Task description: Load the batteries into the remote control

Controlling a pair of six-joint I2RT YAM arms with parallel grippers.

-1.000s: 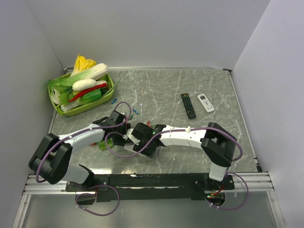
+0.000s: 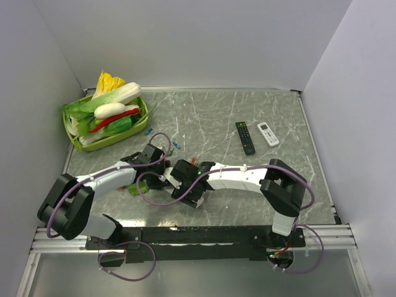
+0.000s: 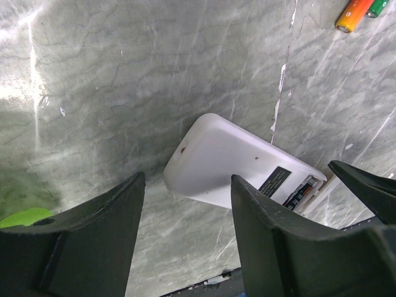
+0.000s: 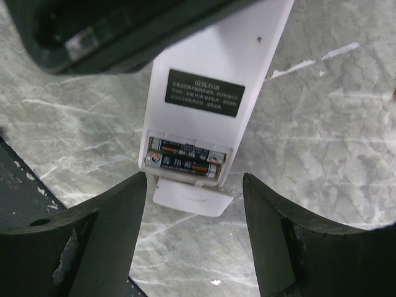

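Note:
A white remote [image 4: 204, 55] lies back-up on the marble table, with two batteries [image 4: 184, 158] seated in its compartment and the cover [image 4: 190, 198] at that end. My left gripper is over the remote's other end in the left wrist view; whether its fingers press on the remote is unclear. My right gripper has its fingers apart at the cover and battery end, nothing clearly between them. In the top view both grippers [image 2: 159, 176] crowd together, largely hiding the remote.
Loose batteries [image 3: 352, 13] lie behind. A green basket [image 2: 93, 142] of vegetables is back left. A black remote [image 2: 245, 137] and another white remote [image 2: 268, 134] lie back right. Green vegetables [image 3: 25, 217] lie beside the left gripper. The back middle is clear.
My right gripper has shifted very slightly toward the front of the table, with more white showing beside it in the top view. The left arm looks unchanged.

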